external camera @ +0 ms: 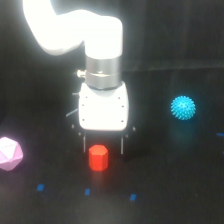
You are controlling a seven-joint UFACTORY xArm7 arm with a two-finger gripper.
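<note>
A small red block with a hexagonal look rests on the dark surface near the middle. Above it hangs the white gripper, pointing down. Its two thin fingers stand wide apart, one on either side of the block's top edge in this view. How far the fingertips are above the surface, or in front of or behind the block, I cannot tell. The fingers are open, and no grip on the block shows.
On the far left lies a pink faceted ball. A spiky blue ball sits at the right, well clear of the arm. Small blue marks dot the front of the dark surface, which is otherwise bare.
</note>
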